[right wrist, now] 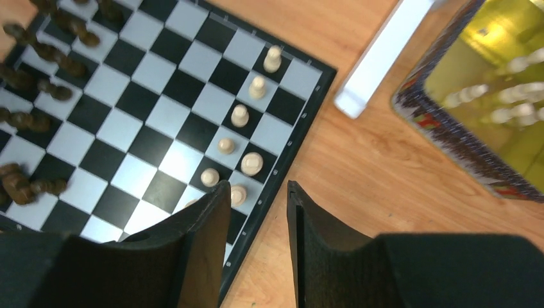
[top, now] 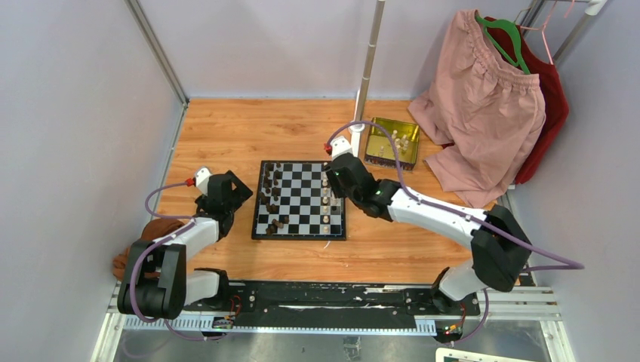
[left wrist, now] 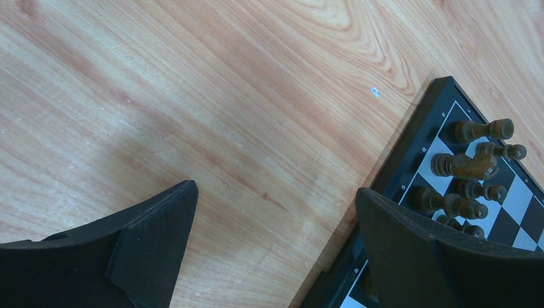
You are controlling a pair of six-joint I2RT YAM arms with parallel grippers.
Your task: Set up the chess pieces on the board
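The chessboard (top: 299, 197) lies mid-table. Dark pieces (left wrist: 482, 128) crowd its left side; several light pieces (right wrist: 239, 115) stand along the right side. A gold box (right wrist: 455, 154) behind the board on the right holds more light pieces (right wrist: 472, 91). My left gripper is open over bare wood just left of the board, nothing between its fingers. My right gripper is above the board's right edge, open with a gap between its fingertips and nothing held.
A pole on a white base (right wrist: 378, 58) stands between board and box. Hanging clothes (top: 483, 113) drape onto the table at the right. A brown cloth (top: 121, 260) lies at the front left. Table behind the board is otherwise clear.
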